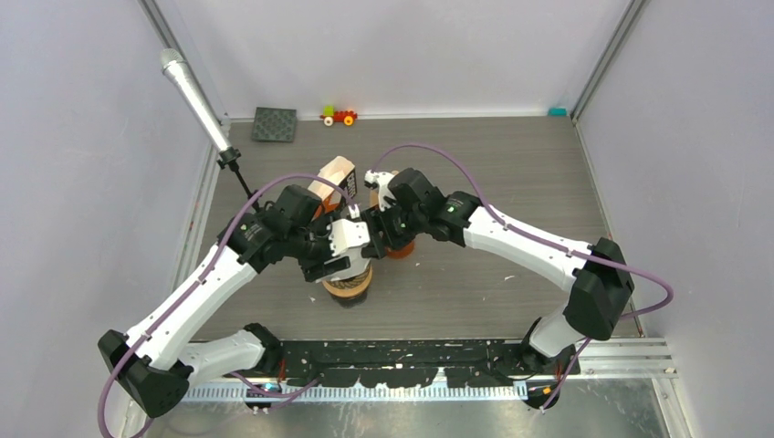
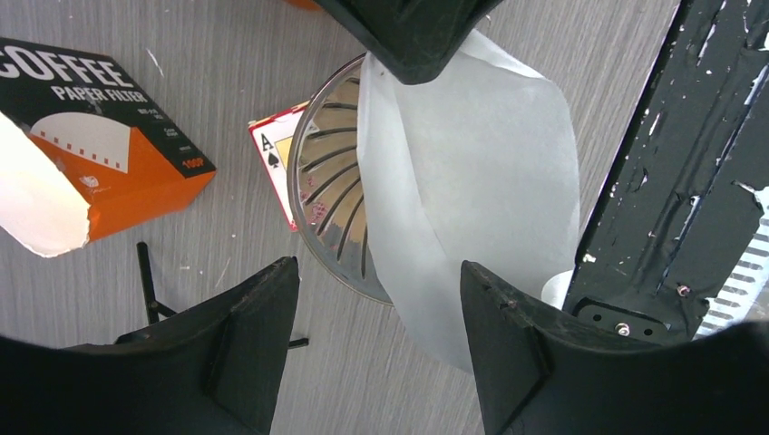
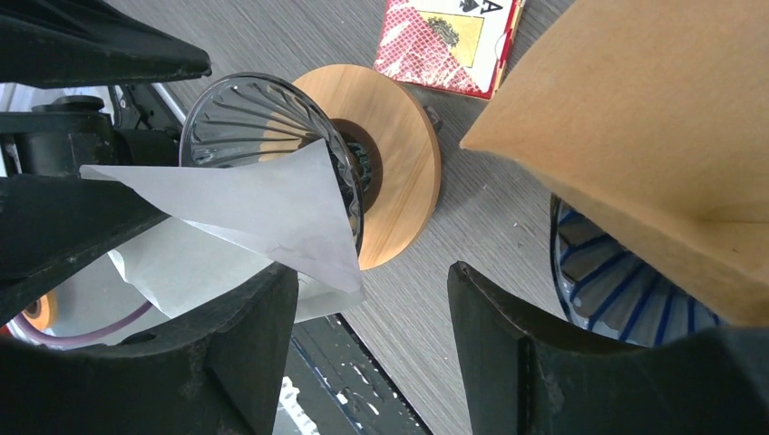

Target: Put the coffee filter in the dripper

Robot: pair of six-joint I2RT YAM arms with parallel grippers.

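Observation:
A white paper filter (image 2: 476, 181) lies loosely folded over the ribbed glass dripper (image 2: 322, 181), partly outside its rim; the dripper sits on a round wooden stand (image 3: 408, 181). My left gripper is above them with its fingers apart; the filter lies beneath, and whether it touches a finger is unclear. My right gripper hangs over the right side of the dripper, fingers apart, with a filter edge by its left finger. In the top view both grippers meet over the dripper and largely hide it.
An orange coffee filter box (image 2: 136, 181) and a card pack (image 3: 444, 41) lie nearby. A brown paper piece (image 3: 653, 109) rises over a blue-ribbed vessel (image 3: 617, 281) beside the dripper. The table's right side is clear.

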